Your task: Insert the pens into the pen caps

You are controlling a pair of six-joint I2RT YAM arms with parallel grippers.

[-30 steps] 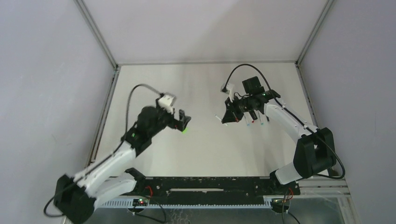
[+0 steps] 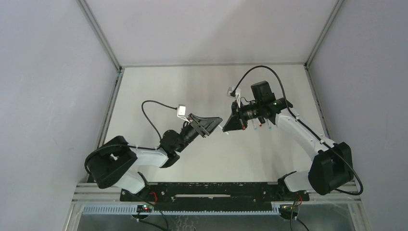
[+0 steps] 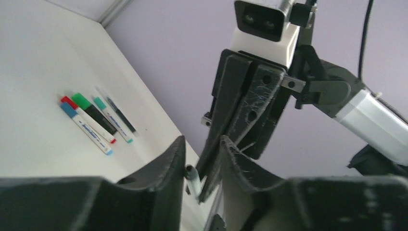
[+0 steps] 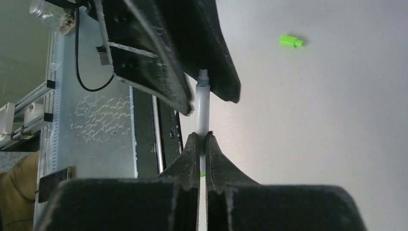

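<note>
A slim white pen (image 4: 202, 106) with a grey tip is clamped in my right gripper, which is shut on its shaft. In the top view the pen (image 2: 221, 127) shows as a short white stick between the two grippers. My left gripper stands partly open, its fingers (image 3: 179, 149) spread around the pen's tip end (image 3: 192, 174). A gap still shows between those fingers. A lime-green cap (image 4: 291, 41) lies on the table, away from both grippers.
Several markers lie side by side on the white table, among them a blue-capped one (image 3: 86, 129) and a thick green-capped one (image 3: 95, 113). A dark rail (image 2: 202, 192) runs along the front edge. The left part of the table is bare.
My left arm has moved rightward from near the green cap's spot, up to the pen's tip end. The right gripper has shifted slightly left, with the pen still in it.
</note>
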